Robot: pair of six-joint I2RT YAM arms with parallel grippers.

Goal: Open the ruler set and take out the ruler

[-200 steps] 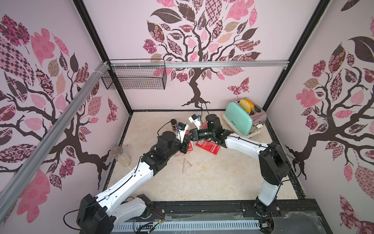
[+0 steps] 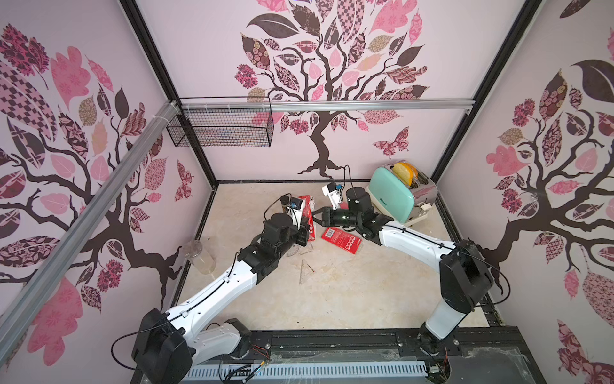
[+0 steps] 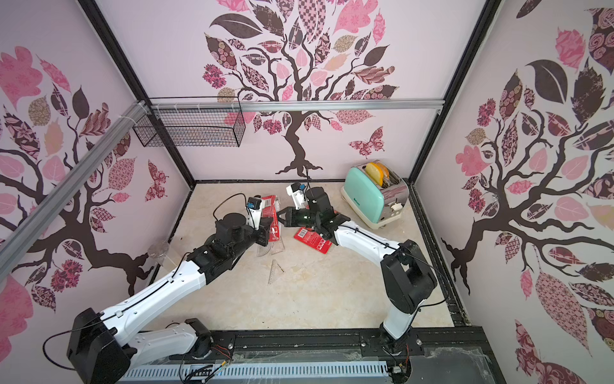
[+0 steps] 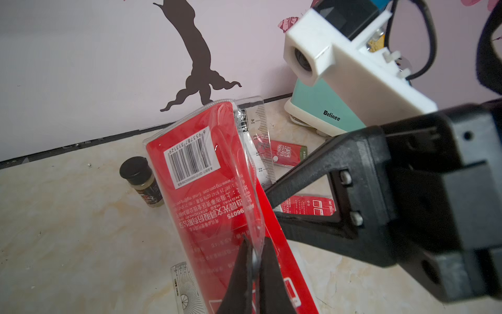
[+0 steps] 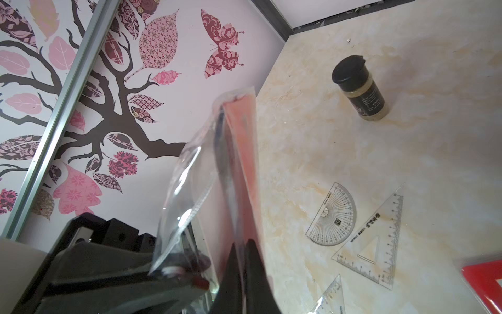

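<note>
The red-backed clear ruler packet (image 4: 201, 209) stands tilted up in the left wrist view, its barcode side showing. My left gripper is shut on its near side edge. A clear ruler (image 4: 260, 138) with scale marks shows at the packet's right side; how much is still inside cannot be told. My right gripper is shut on the ruler's thin edge, which rises from the fingers in the right wrist view. Clear film (image 5: 180, 183) and the pinkish packet back flank it; whether film is pinched too cannot be told.
On the table lie a protractor (image 5: 332, 217), a set square (image 5: 374, 240) and another triangle (image 2: 305, 272). A black-capped jar (image 5: 360, 86) stands behind. A red packet (image 2: 342, 239) lies by the right arm, before the toaster (image 2: 393, 195). The front table is clear.
The packet has swung more upright. The right arm has moved rightward and turned; the left gripper keeps its hold.
</note>
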